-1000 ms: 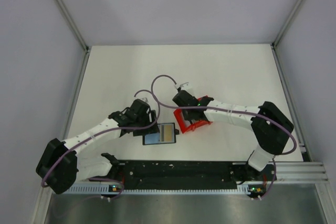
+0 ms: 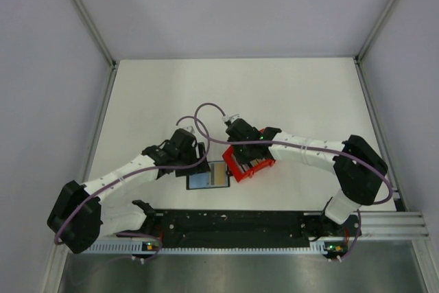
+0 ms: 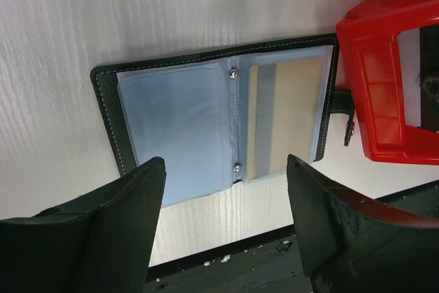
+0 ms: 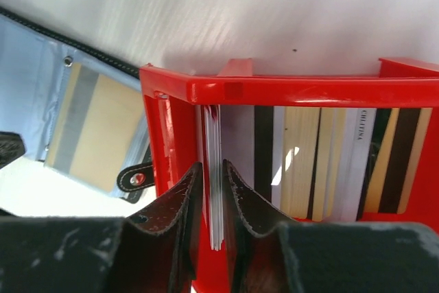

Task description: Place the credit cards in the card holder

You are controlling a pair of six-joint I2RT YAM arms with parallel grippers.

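Note:
The card holder (image 3: pixel 178 128), a dark wallet with clear sleeves, lies open on the table, a tan card (image 3: pixel 288 114) in its right side. My left gripper hangs open over it. A red box (image 4: pixel 288 90) of upright cards stands beside the holder's right edge. My right gripper is down at the left end of the box, its fingertips close around a thin stack of pale card edges (image 4: pixel 214 135); whether they grip it I cannot tell.
The white table (image 2: pixel 295 87) is clear behind the arms and to either side. The dark front rail (image 2: pixel 226 231) runs along the near edge.
In the top view my right gripper and the red box have shifted slightly left and toward the near side. The left arm has not visibly moved.

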